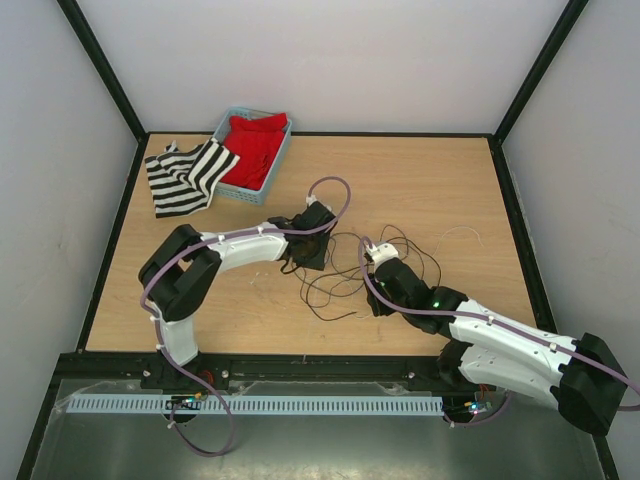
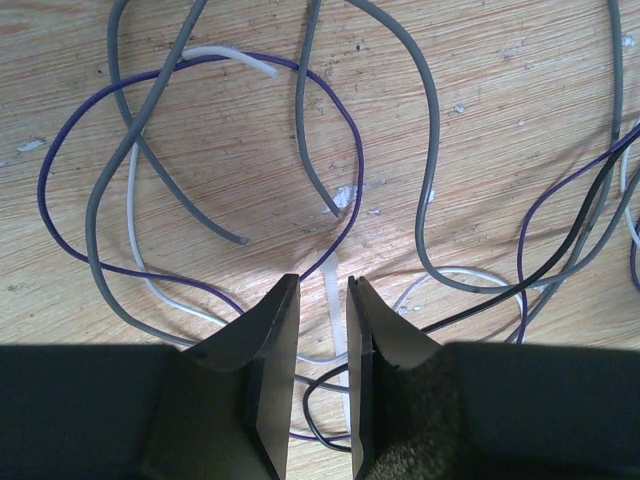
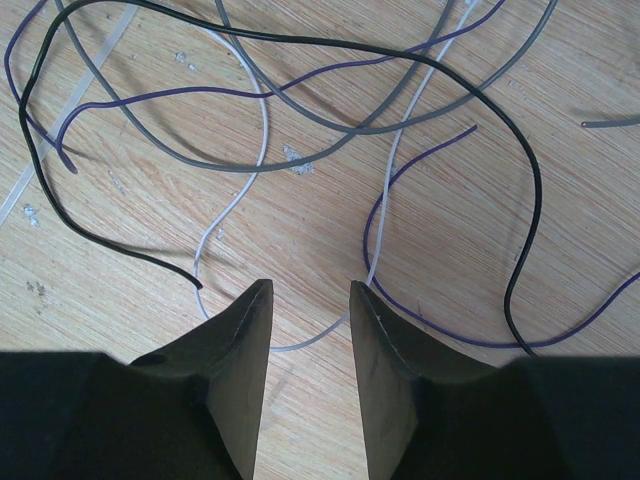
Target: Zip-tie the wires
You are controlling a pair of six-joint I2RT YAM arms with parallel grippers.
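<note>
Black, grey, purple and white wires (image 1: pixel 335 285) lie in loose loops on the table. My left gripper is over the left side of the tangle, its fingers a little apart. A purple wire (image 2: pixel 349 215) runs just beyond its fingertips, and a pale flat strip (image 2: pixel 334 300) shows in the gap; nothing looks gripped. My right gripper stands partly open over the tangle's near side. A thin white wire (image 3: pixel 300 345) passes across the gap between its fingers, apparently on the table below them. Both grippers' tips are hidden in the top view.
At the back left stands a blue-grey basket (image 1: pixel 222 190) with red cloth (image 1: pixel 255 150), a striped cloth (image 1: pixel 185 180) beside it. A thin pale loop (image 1: pixel 460 228) lies at the right. The table's back right is clear.
</note>
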